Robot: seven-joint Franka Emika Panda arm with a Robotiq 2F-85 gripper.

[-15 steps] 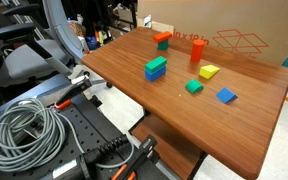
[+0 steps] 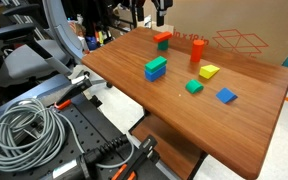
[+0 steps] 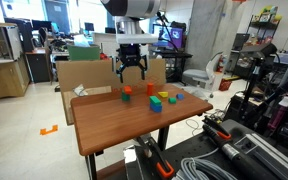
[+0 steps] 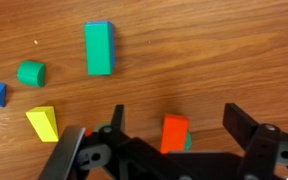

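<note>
My gripper [image 2: 150,19] is open and hangs above the far end of the table, with nothing between its fingers. An orange-red block [image 2: 163,36] rests on a green piece [image 2: 163,45] beneath and slightly behind it. In the wrist view the same orange-red block [image 4: 174,133] shows between the two spread fingers, with a sliver of the green piece at its right side. Exterior view 2 has the gripper [image 3: 132,76] just above the orange-red block [image 3: 127,89], apart from it.
A green block [image 2: 157,63] lies on a blue block [image 2: 156,74] mid-table. Beyond stand a red cylinder [image 2: 198,50], a yellow block [image 2: 209,71], a small green cylinder [image 2: 194,87] and a blue cube [image 2: 226,95]. The table's right end [image 2: 239,140] is bare.
In exterior view 1 my gripper has moved to the right, to above the orange-red block. The blocks on the table have stayed where they were.
</note>
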